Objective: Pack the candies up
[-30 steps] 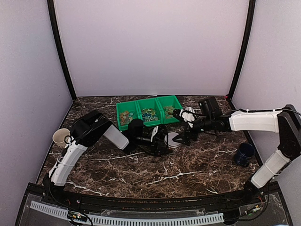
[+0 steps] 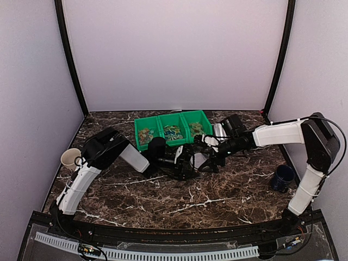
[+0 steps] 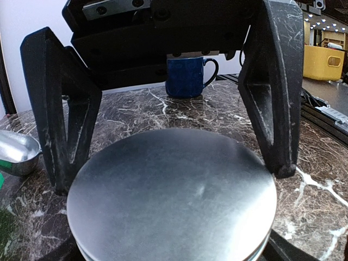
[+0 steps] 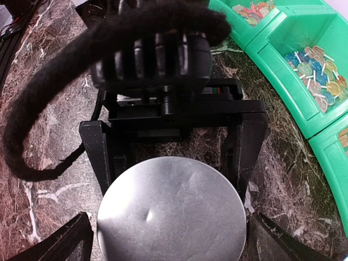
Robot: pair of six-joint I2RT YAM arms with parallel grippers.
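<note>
A round container with a flat silver lid (image 2: 200, 159) stands in front of the green bins, between both grippers. The lid (image 3: 174, 190) fills the lower part of the left wrist view, and the container's body is mostly hidden beneath it. My left gripper (image 2: 188, 167) is open, its fingers (image 3: 60, 125) apart on either side of the lid. From the other side my right gripper (image 2: 209, 164) is also open, with its fingers (image 4: 103, 152) spread around the lid (image 4: 171, 212). Wrapped candies and lollipops (image 4: 315, 73) lie in the green bins (image 2: 173, 119).
A blue mug (image 2: 283, 178) stands at the right and a pale cup (image 2: 70, 157) at the left. Beside the bins is a metal scoop (image 3: 19, 152). The front of the marbled table (image 2: 163, 202) is clear.
My right gripper has moved left, over to the silver lid, which it now partly covers in the top view. The left arm has stayed where it was.
</note>
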